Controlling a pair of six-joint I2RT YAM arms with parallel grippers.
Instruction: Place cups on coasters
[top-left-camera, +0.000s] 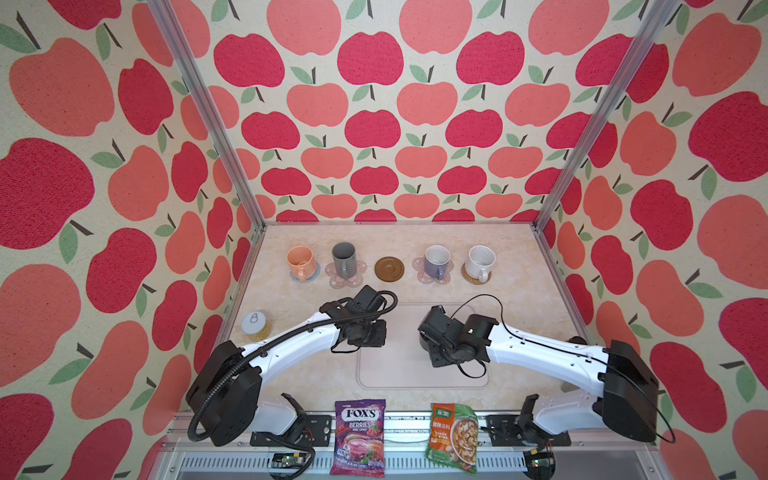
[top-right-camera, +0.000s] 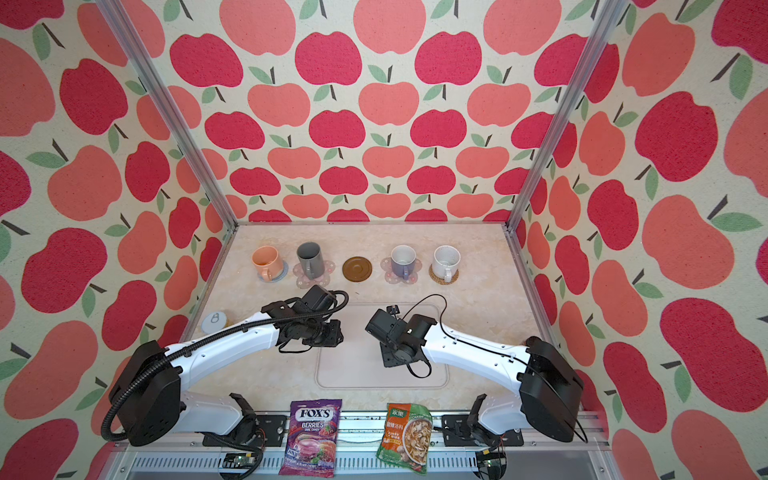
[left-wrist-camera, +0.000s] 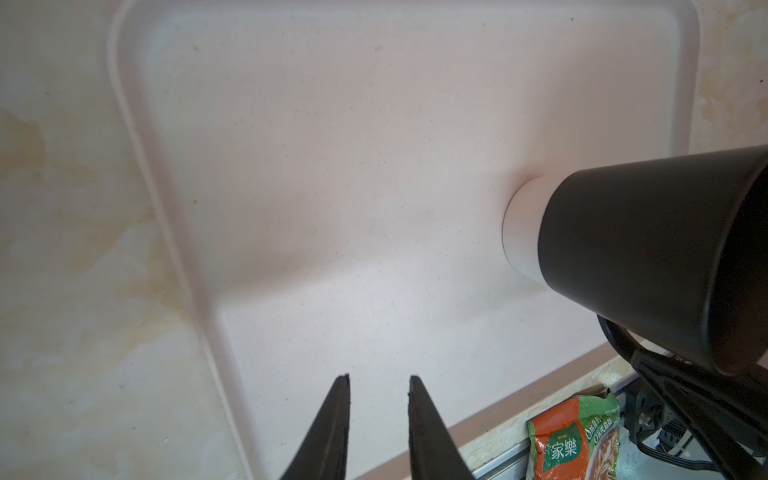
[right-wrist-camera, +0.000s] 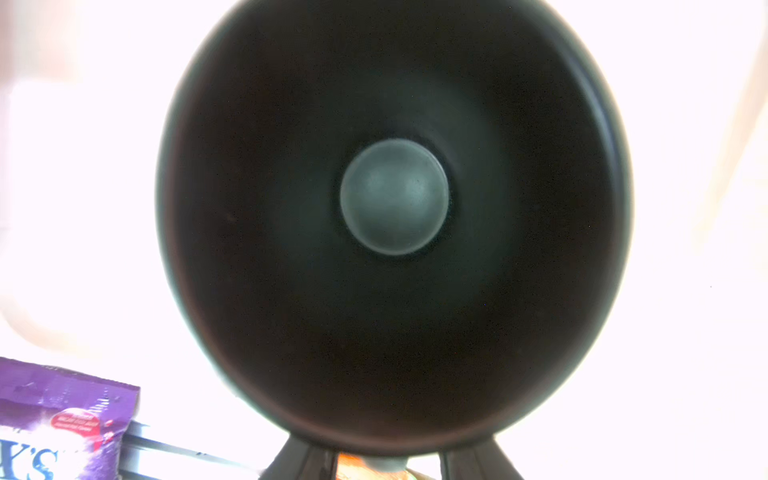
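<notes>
A dark cup (left-wrist-camera: 632, 248) with a pale base stands on the white tray (left-wrist-camera: 336, 160); my right gripper is open at its rim, its view filled by the cup's inside. My left gripper hangs over the tray with fingers part open and nothing between them. At the back, an orange cup (top-left-camera: 301, 261), grey cup (top-left-camera: 344, 257), lavender cup (top-left-camera: 437, 260) and white cup (top-left-camera: 480, 261) stand on coasters. The brown coaster (top-left-camera: 389, 269) between them is empty.
A lidded jar (top-left-camera: 255, 325) stands at left. Two food packets, purple (top-left-camera: 359, 436) and green (top-left-camera: 453, 436), lie along the front edge. The table's right side behind the right arm is mostly clear.
</notes>
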